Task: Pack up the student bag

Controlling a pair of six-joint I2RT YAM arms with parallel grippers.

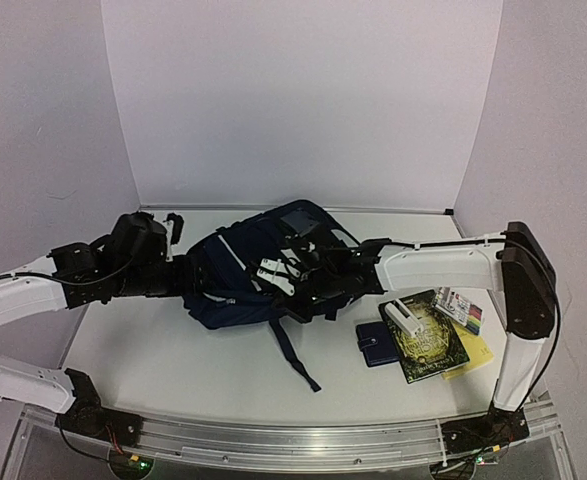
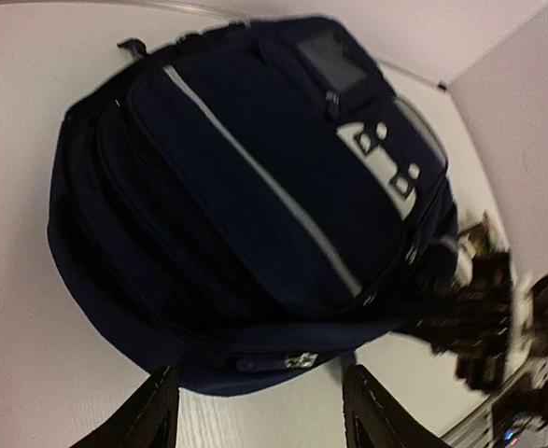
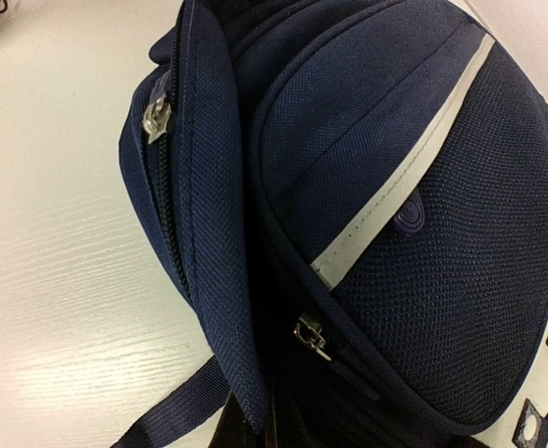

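Note:
The dark blue student bag (image 1: 258,250) lies on its side at the back of the table, its opening zip parted. In the left wrist view, the bag (image 2: 255,187) is beyond my left gripper, whose fingers are spread wide with nothing between them. From above, that gripper (image 1: 188,275) is at the bag's left end. In the right wrist view, my right gripper is closed on the zipped edge (image 3: 213,187) of the opening; its fingertips are mostly out of sight at the bottom. The right gripper (image 1: 281,290) is at the bag's front edge from above.
Right of the bag lie a dark blue wallet (image 1: 377,344), a dark patterned book (image 1: 428,350) with a white object (image 1: 403,318) on it, a colored marker pack (image 1: 460,309) and a yellow booklet (image 1: 475,358). A strap (image 1: 295,358) trails forward. The front left table is clear.

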